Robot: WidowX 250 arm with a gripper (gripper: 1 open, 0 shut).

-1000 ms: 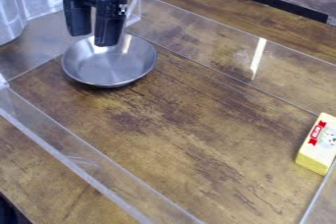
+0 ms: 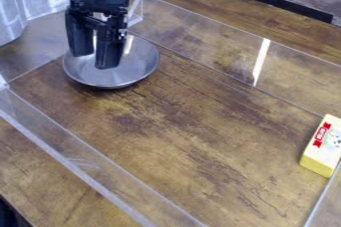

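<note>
My black gripper (image 2: 96, 47) hangs over the back left of the table, open, its fingers reaching down over a shallow metal bowl (image 2: 130, 70). Whether anything lies in the bowl behind the fingers is hidden. A yellow box (image 2: 318, 152) with a red-and-white label lies at the far right.
The wooden table (image 2: 193, 136) is clear through the middle and front. Transparent side panels border it on the left, back and right. A pale crumpled cover stands at the upper left.
My gripper has moved down toward the bowl, its fingertips now lower over it. The bowl and the yellow box have not moved.
</note>
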